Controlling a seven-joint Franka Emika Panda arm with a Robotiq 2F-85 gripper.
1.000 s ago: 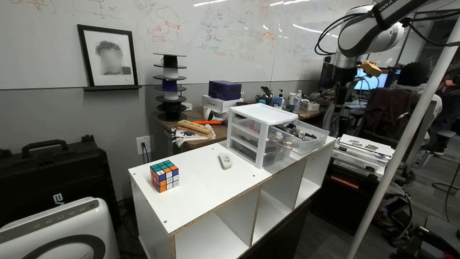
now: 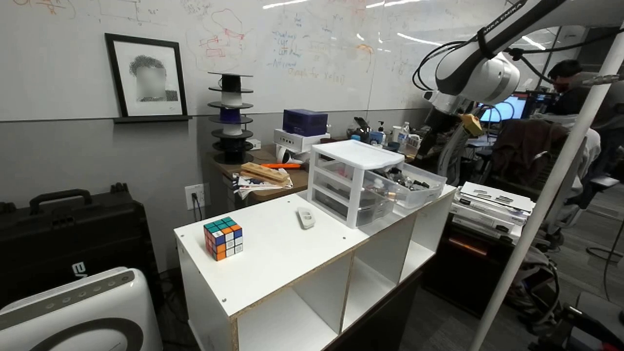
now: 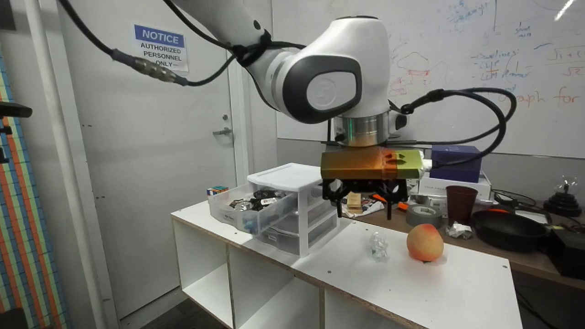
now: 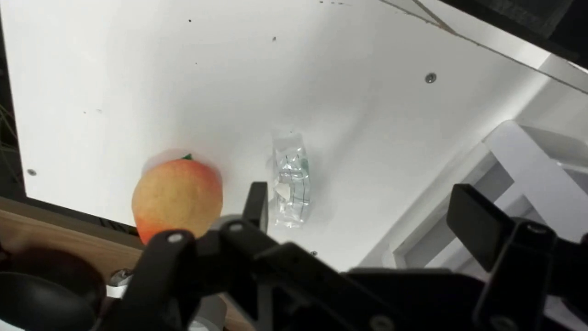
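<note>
In exterior view 2 my gripper (image 3: 364, 213) hangs open over the white shelf top, nothing between its fingers. A clear crinkled plastic packet (image 3: 378, 246) lies on that top below it, with a peach (image 3: 425, 243) just to the packet's right. From the wrist view, the packet (image 4: 292, 185) shows between my spread fingers, nearer the left one, and the peach (image 4: 179, 198) is partly covered by the finger linkage. Exterior view 1 has a Rubik's cube (image 2: 223, 239) and a small white device (image 2: 305, 217) on the shelf top; no peach or packet is seen there.
A white drawer unit (image 3: 303, 230) stands left of the packet, its filled top drawer (image 3: 249, 211) pulled out. Behind the shelf, a desk holds a black pan (image 3: 510, 227), tape and a dark cup (image 3: 459, 203). The front right of the shelf top is clear.
In exterior view 1 my arm has shifted left and slightly lower, and the gripper has tilted. The cube, the white device and the drawer unit have stayed put.
</note>
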